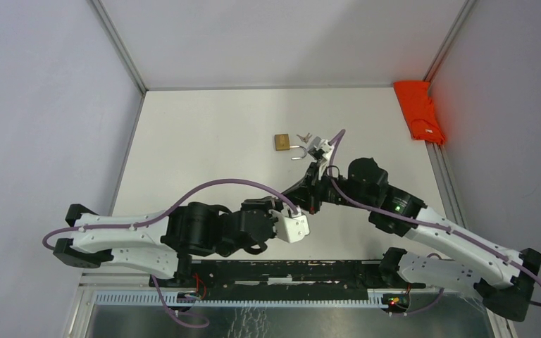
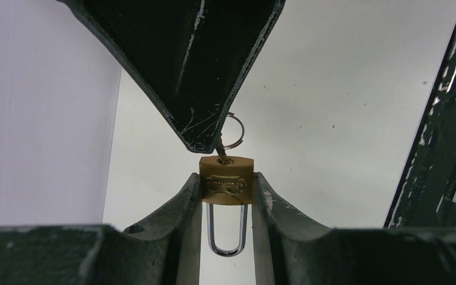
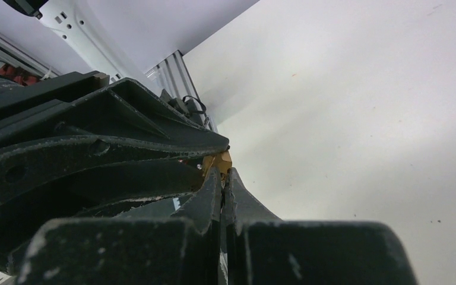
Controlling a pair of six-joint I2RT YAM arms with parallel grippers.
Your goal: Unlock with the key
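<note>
In the left wrist view a brass padlock (image 2: 226,181) with its silver shackle (image 2: 227,249) hanging down is held between my left gripper's fingers. A key with a ring (image 2: 240,133) stands in the keyhole on its upper face, just under the dark fingertip of my right gripper. In the right wrist view my right gripper is shut, with part of the brass body (image 3: 222,159) visible behind its tips; whether it touches the key is unclear. From above, both grippers meet near the table's middle, largely hidden by the arms.
A second brass padlock (image 1: 282,142), shackle open, lies on the white table (image 1: 204,134) with loose keys (image 1: 304,137) beside it. An orange cloth (image 1: 417,109) is at the back right. The left half of the table is clear; walls border both sides.
</note>
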